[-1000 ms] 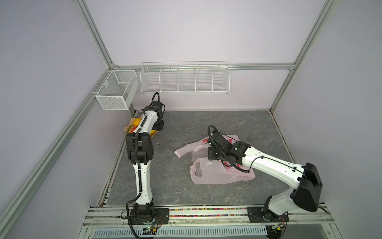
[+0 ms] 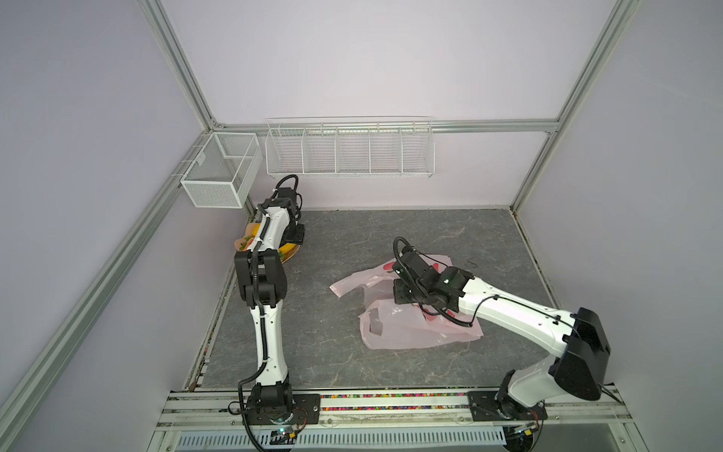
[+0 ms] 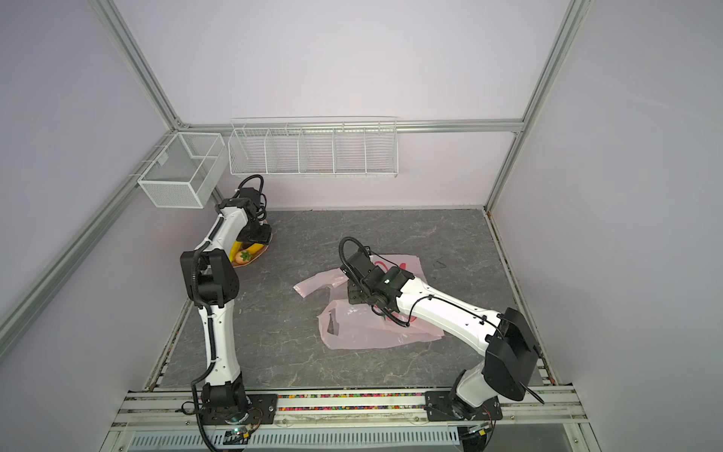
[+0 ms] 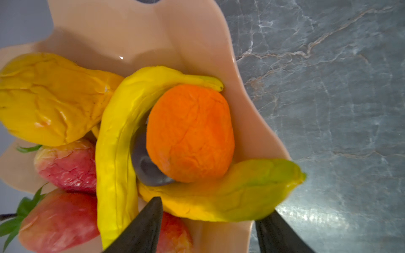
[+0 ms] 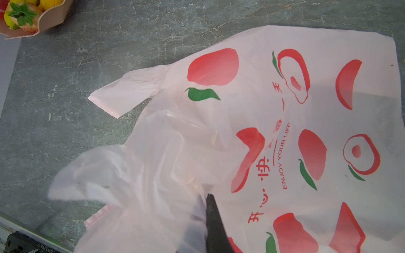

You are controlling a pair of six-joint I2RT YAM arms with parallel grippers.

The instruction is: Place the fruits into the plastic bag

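Over the fruit bowl (image 4: 202, 21), my left gripper stands open. A yellow-green long fruit (image 4: 227, 194) lies across its opening, beyond the fingertips. An orange (image 4: 189, 132) rests against that fruit, a dark purple fruit (image 4: 148, 164) partly under it. A banana (image 4: 116, 156), a yellow lumpy fruit (image 4: 54, 99) and several red fruits (image 4: 59, 221) fill the left side. The pink plastic bag (image 2: 421, 331) lies on the table, its mouth towards the bowl. At the mouth my right gripper is shut on the bag's raised upper film (image 5: 168, 168).
A white mesh basket (image 2: 214, 193) hangs on the left wall, above the left arm. A wire rack (image 2: 350, 150) spans the back wall. Bare grey table (image 2: 320, 324) separates bowl and bag; more is free behind the bag.
My left gripper has shifted slightly leftwards, further over the bowl. The right arm and the bag stay where they were.
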